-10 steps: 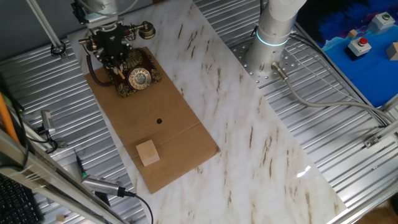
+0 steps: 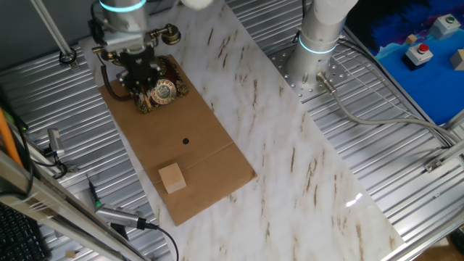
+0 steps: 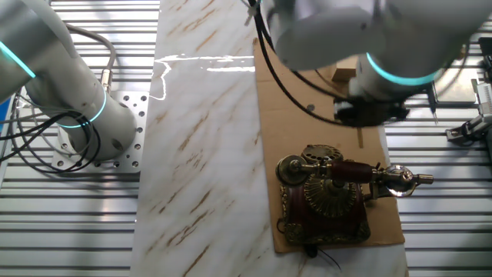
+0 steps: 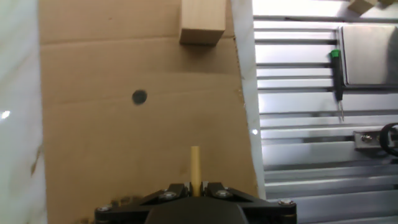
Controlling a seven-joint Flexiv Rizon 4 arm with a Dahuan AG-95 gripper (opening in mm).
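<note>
A thin light-wood stick point(image 4: 196, 168) points out from between the fingers of my gripper, which is shut on it. The same stick point(image 3: 360, 137) hangs downward in exterior view 2. An old-style telephone point(image 3: 327, 204), dark red with brass trim, stands at one end of the brown cardboard point(image 2: 206, 138), its handset on the cradle. In exterior view 1 my gripper point(image 2: 139, 81) is in front of part of the phone, close to its dial point(image 2: 163, 91). Whether the stick touches the phone cannot be told.
A wooden block point(image 2: 172, 177) sits at the cardboard's other end, with a small black spot point(image 2: 185, 141) between it and the phone. The marble-patterned board point(image 2: 283, 167) is largely bare. Beyond its edge, a screwdriver point(image 4: 337, 74) lies on the metal slats.
My arm has come lower in exterior view 1, and its lit blue ring has entered the picture. The phone and block stay where they were.
</note>
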